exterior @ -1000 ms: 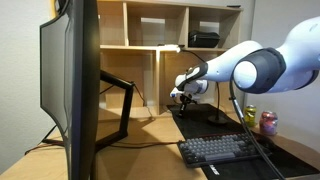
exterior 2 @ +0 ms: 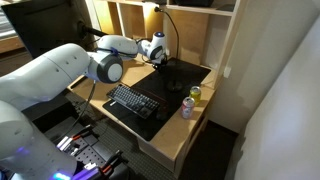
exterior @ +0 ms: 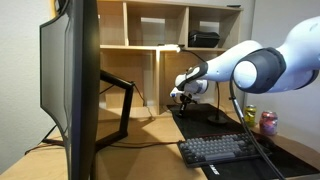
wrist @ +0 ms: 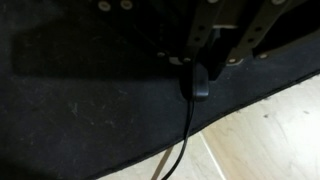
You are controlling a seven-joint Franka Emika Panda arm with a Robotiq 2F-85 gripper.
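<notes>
In the wrist view, my gripper is low over the black desk mat (wrist: 90, 110), near its edge. It is shut on a small black piece (wrist: 201, 84) with a thin black cable (wrist: 186, 138) running from it over the mat's edge. What the piece belongs to cannot be made out. Exterior view 1 places the gripper (exterior: 181, 99) at the far end of the mat, in front of the shelf; its fingers are too small and dark to read there.
A keyboard (exterior: 220, 149) lies on the near part of the mat. Two cans, one yellowish (exterior: 249, 114) and one pinkish (exterior: 268, 122), stand at the right. A large monitor (exterior: 68, 90) fills the left, and a wooden shelf (exterior: 127, 62) closes off the back.
The upper arm has not moved in exterior view 1. The gripper stays at almost the same spot, and the keyboard and cans have not moved.
</notes>
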